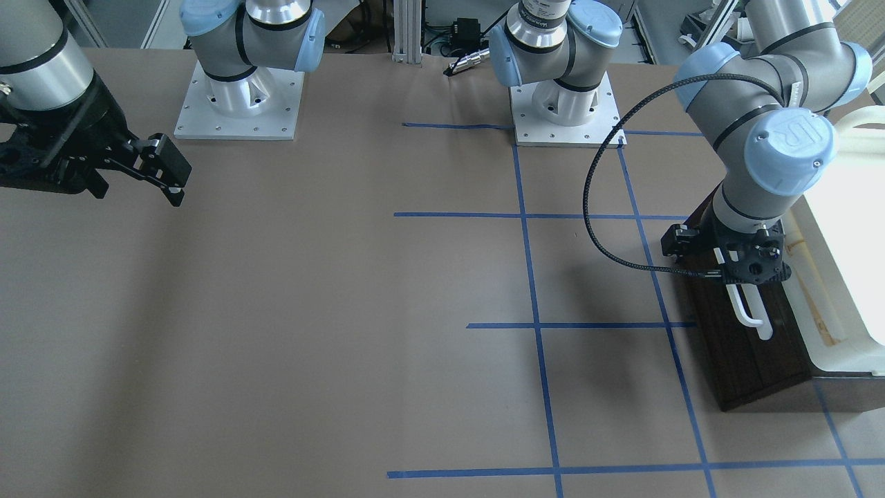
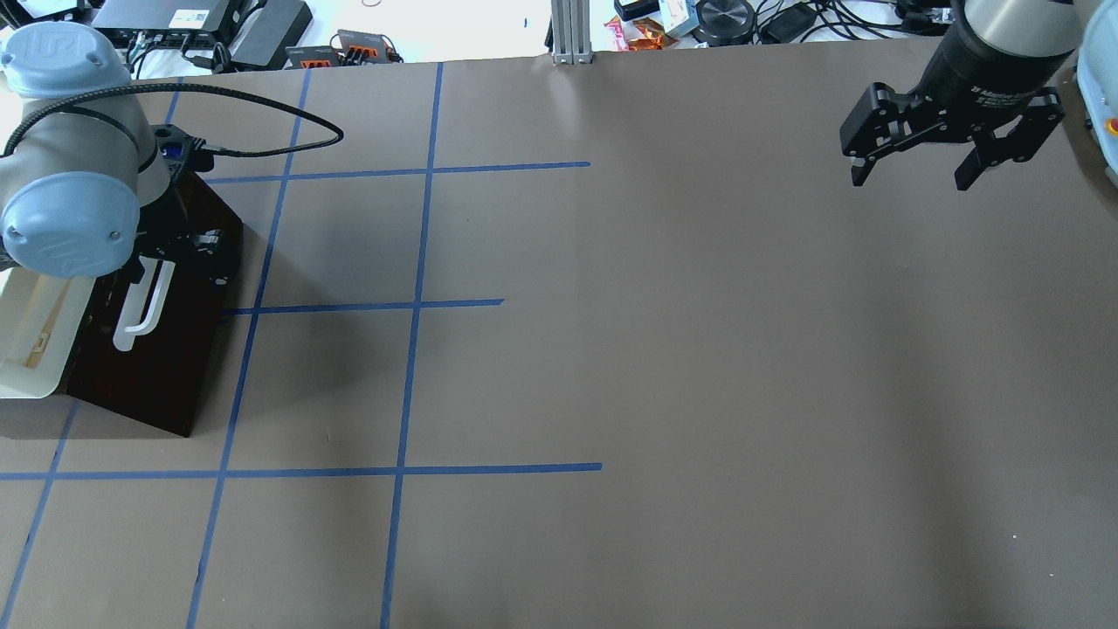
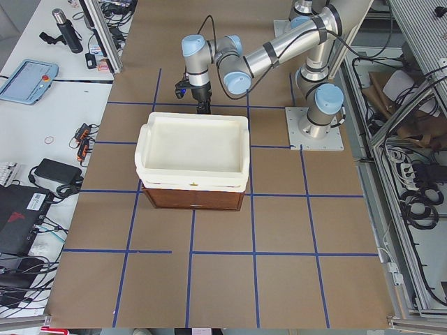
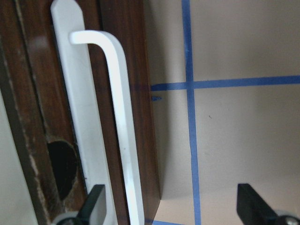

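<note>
My gripper is low over a dark wooden box [image 1: 747, 365], at a white handle [image 4: 123, 117] on a white strip along the box's side, as the left wrist view shows. Its two black fingers stand wide apart, open, one over the white strip and the other over the bare floor, with the handle between them lower in view. In the front and top views the gripper body hides part of the handle. A white tray [image 3: 192, 150] sits on the box.
Blue tape lines grid the floor, which is clear left of the box in the front view. Another black gripper [image 2: 943, 147] hangs at the opposite side. More arm bases [image 1: 240, 116] stand along the back edge.
</note>
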